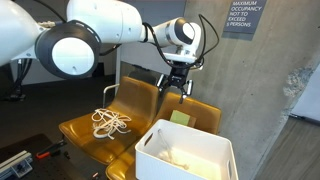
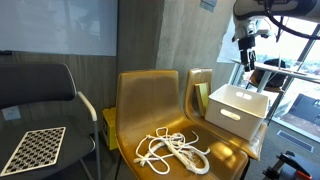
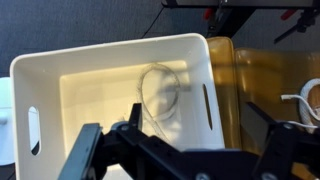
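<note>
A white open box (image 1: 185,150) stands at the front right in exterior view 1. On its floor lies a thin pale cord (image 3: 147,100), bent into a loop in the wrist view. My gripper (image 1: 175,92) hangs above the far side of the box, pointing down and open. No object shows between its fingers, though their tips are hard to make out in the wrist view. A loose white rope (image 2: 172,150) lies coiled on the brown chair seat (image 2: 140,135), apart from the box.
A yellowish pad (image 1: 182,118) leans behind the box against a brown chair back. A dark armchair (image 2: 60,100) holding a checkered board (image 2: 35,150) stands at the left in exterior view 2. The box's rim stands well above its floor.
</note>
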